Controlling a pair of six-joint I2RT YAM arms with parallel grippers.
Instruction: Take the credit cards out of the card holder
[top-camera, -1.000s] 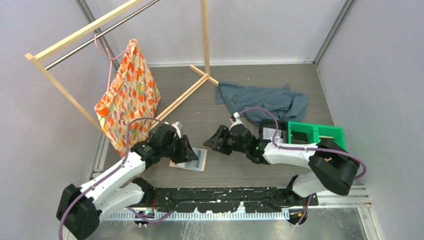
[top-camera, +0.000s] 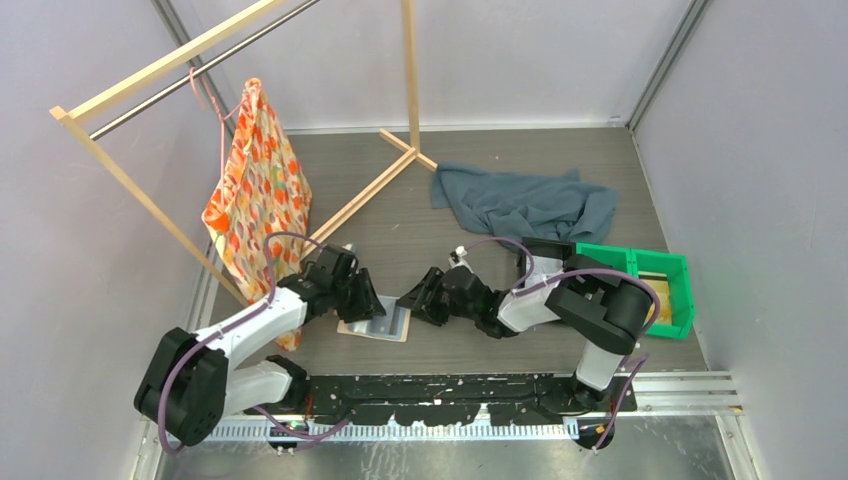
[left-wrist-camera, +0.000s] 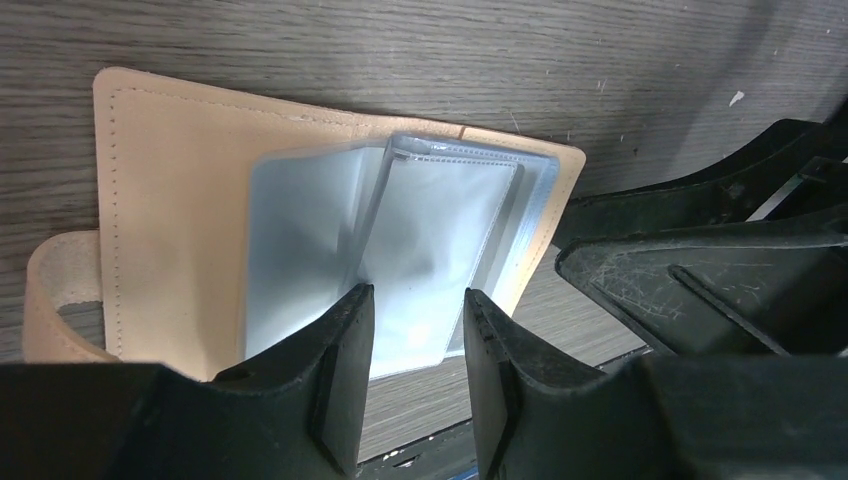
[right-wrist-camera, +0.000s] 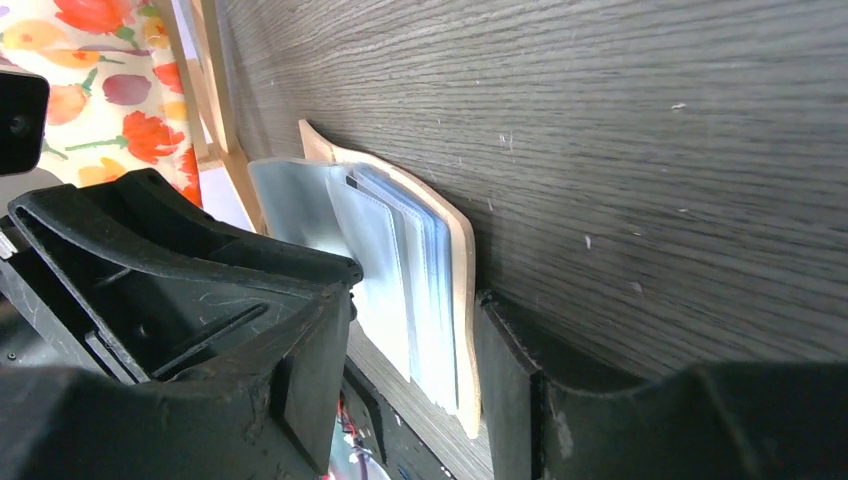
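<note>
The open card holder (top-camera: 395, 328), tan with translucent blue-grey sleeves (left-wrist-camera: 430, 240), lies on the table below and between the grippers; white cards or sleeves show in layers at its right edge (right-wrist-camera: 400, 280). My left gripper is over the holder, fingers apart, nothing visible gripped. My right gripper is low at the holder's right edge, fingers apart on either side of the layered edge; whether they touch it cannot be told. The right gripper also shows at the right of the left wrist view, very close to the left one.
A floral cloth bag (top-camera: 255, 180) hangs from a wooden frame behind the left arm. A blue-grey cloth (top-camera: 520, 200) lies at the back; green bins (top-camera: 680, 300) and a dark box stand at the right. Bare table lies behind the holder.
My right gripper has moved left and down to the holder's right edge. My left gripper has shifted slightly over the holder.
</note>
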